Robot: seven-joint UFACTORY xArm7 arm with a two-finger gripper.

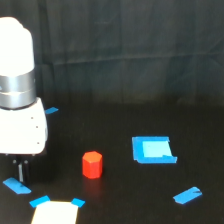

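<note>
A red hexagonal block (92, 165) stands on the black table, left of the middle. To its left hangs the white arm with a grey band, and at its lower end is my gripper (22, 181). The dark fingers blend into the dark background, so how far apart they stand does not show. There is a clear gap between the gripper and the red block. Right of the middle lies a pale square (156, 149) framed in blue tape (150, 138).
A cream-coloured square (55, 213) with blue tape at its corners reaches the bottom edge. Loose blue tape strips lie at the right (187, 195) and below the gripper (16, 187). Bare black table lies between the red block and the framed square.
</note>
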